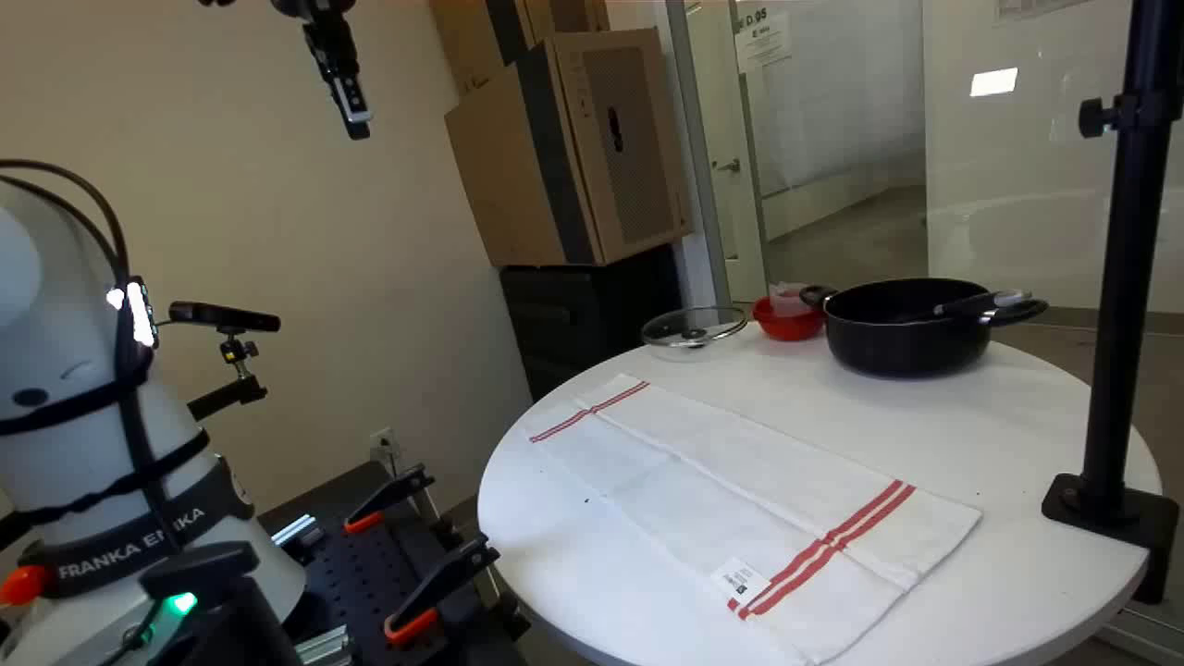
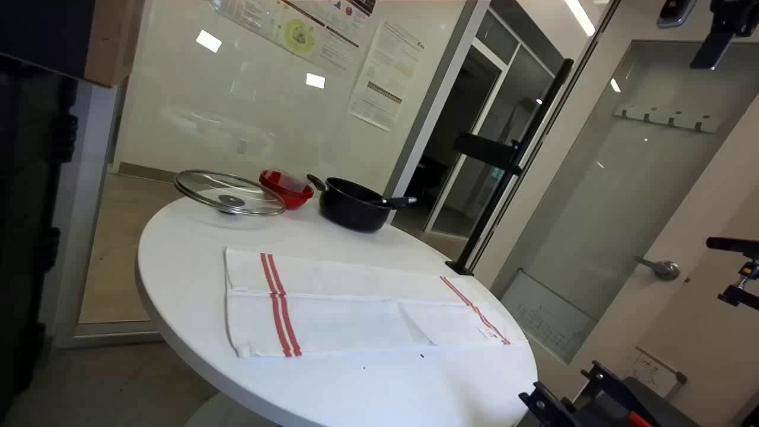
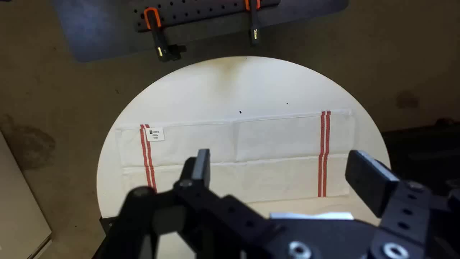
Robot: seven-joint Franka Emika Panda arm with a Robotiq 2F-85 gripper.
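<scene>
A white towel [image 1: 710, 488] with red stripes near both ends lies flat across the round white table [image 1: 1054, 433], a crease running along its length. A small label sits at one end. High above the table, my gripper is wide open, nothing between its fingers; the towel shows far below in the wrist view. Part of the gripper appears at the top of exterior view 1. Farther back on the table stand a black pot [image 1: 907, 333] with a utensil across it, a red bowl [image 1: 788, 320] and a glass lid [image 1: 695, 327].
A black post [image 1: 1116, 277] rises from its base at the table's edge. Clamps [image 1: 438, 588] with orange tips stick out from the robot's mount. Cardboard boxes [image 1: 622, 144] are stacked by the wall. Bare tabletop [image 2: 398, 391] lies on the robot's side of the towel.
</scene>
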